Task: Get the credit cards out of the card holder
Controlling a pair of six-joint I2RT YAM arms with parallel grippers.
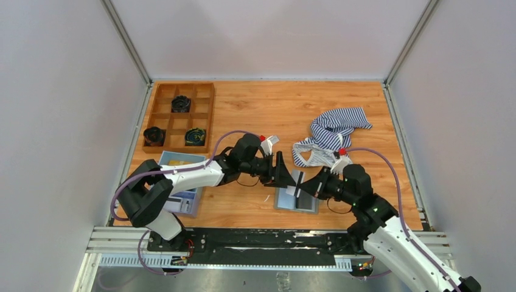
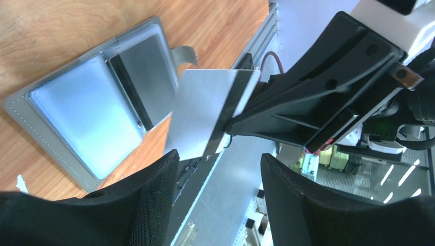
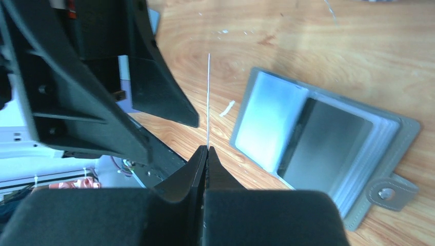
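My right gripper is shut on a thin white card with a dark stripe, which appears edge-on in the right wrist view. The card is held up above the open card holder [image 2: 54,154], apart from it. Facing it from the other side, my left gripper stands open with nothing between its fingers; the card's near edge lies just ahead of its fingertips. The grey holder lies flat on the table, a pale blue panel [image 3: 269,119] on one side and a dark striped card or sleeve [image 3: 328,146] on the other.
A striped cloth [image 1: 338,131] lies behind the right arm. At the left are a wooden compartment tray [image 1: 161,109] with several dark round items and a pale blue box [image 1: 191,157]. The table's back middle is clear.
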